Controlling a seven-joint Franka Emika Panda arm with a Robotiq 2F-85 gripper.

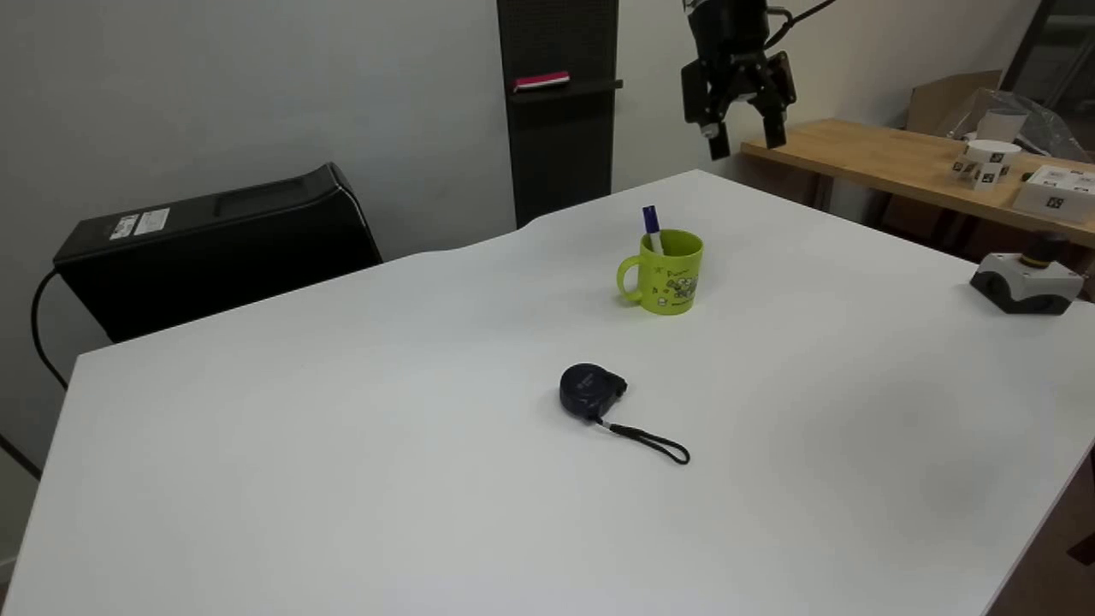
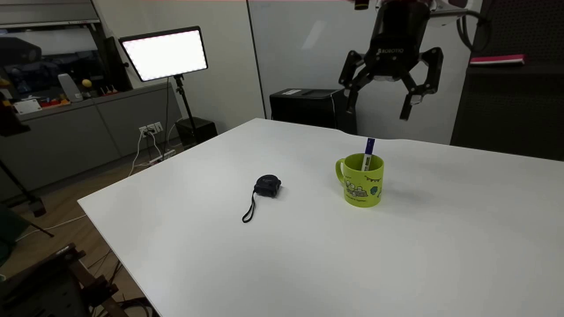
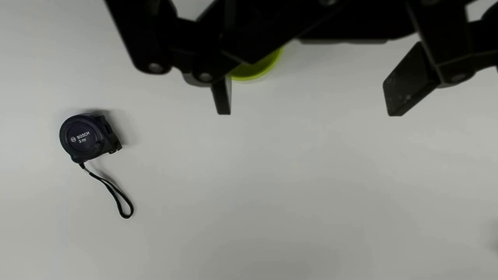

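Observation:
A lime-green mug (image 1: pixel 669 282) stands upright on the white table, its handle to the left in both exterior views. A marker with a blue cap (image 2: pixel 368 153) leans inside it, its top above the rim. In the wrist view only part of the mug's rim (image 3: pixel 260 69) shows; the gripper hides the rest. The dark tape measure (image 3: pixel 86 138) lies flat with its wrist strap looped beside it, in front of the mug in exterior view 1. My gripper (image 2: pixel 378 113) hangs above the table, higher than the mug. It is open, with nothing between its fingers.
The white table (image 1: pixel 339 462) is clear around the mug and tape measure. At its right edge sits a grey box with a black knob (image 1: pixel 1029 277). A black case (image 1: pixel 221 251) is behind the table, and a wooden bench (image 1: pixel 842 154) stands at the back right.

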